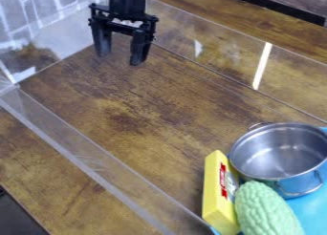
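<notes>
My black gripper [121, 44] hangs at the top left of the camera view, above the far end of the wooden floor inside clear plastic walls. Its two dark fingers point down and stand apart, with nothing visible between them. A steel pot [277, 157], a yellow box [219, 191] with a red label and a green corn-like object [270, 212] sit together at the lower right, far from the gripper.
A blue surface [307, 211] lies under the items at the lower right. Clear plastic barriers run along the left, back and right sides. The middle of the wooden floor [153, 115] is bare.
</notes>
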